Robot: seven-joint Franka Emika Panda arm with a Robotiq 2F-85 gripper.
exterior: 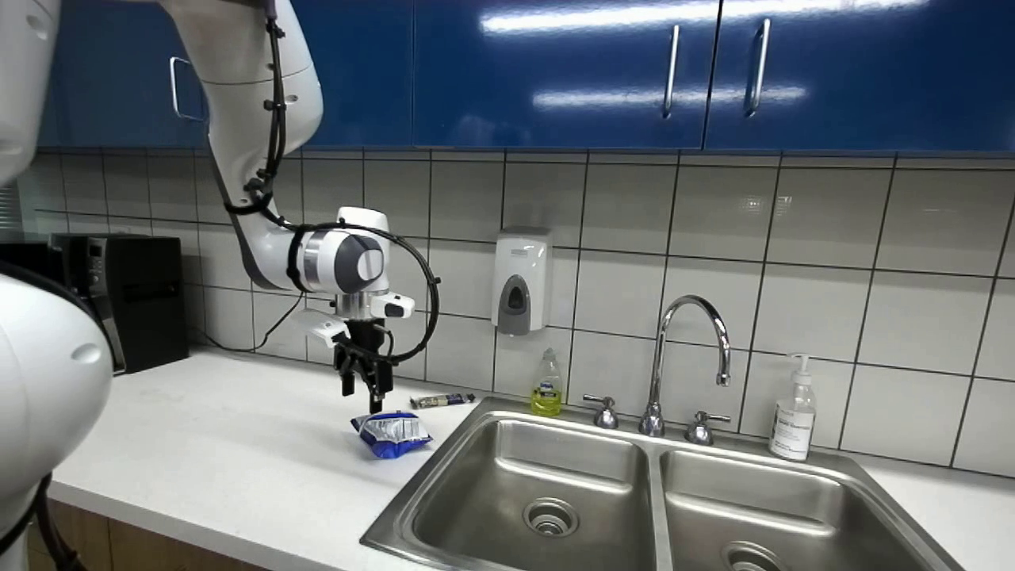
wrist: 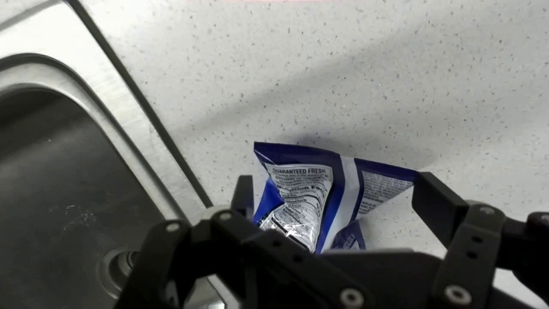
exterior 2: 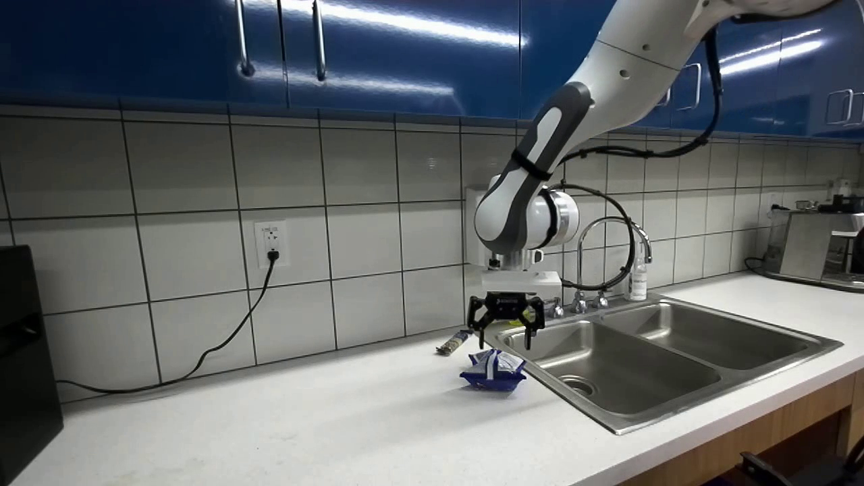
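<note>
A crumpled blue and silver snack bag (exterior: 391, 434) lies on the white counter, left of the sink. My gripper (exterior 2: 506, 341) hangs above it with its fingers wide apart and nothing held. In the wrist view the bag (wrist: 303, 195) shows between and beyond the two black fingers, its lower part hidden behind the gripper body. A narrow wrapped bar (exterior: 442, 400) rests farther back on the counter, near the wall.
The steel double sink (exterior: 656, 457) adjoins the bag's right side, with its faucet (exterior: 659, 362) behind. Dish soap (exterior: 547, 385) and a pump bottle (exterior: 793, 419) stand along the back. Left of the bag, the counter (exterior: 219, 428) is clear up to a black appliance (exterior: 143, 300).
</note>
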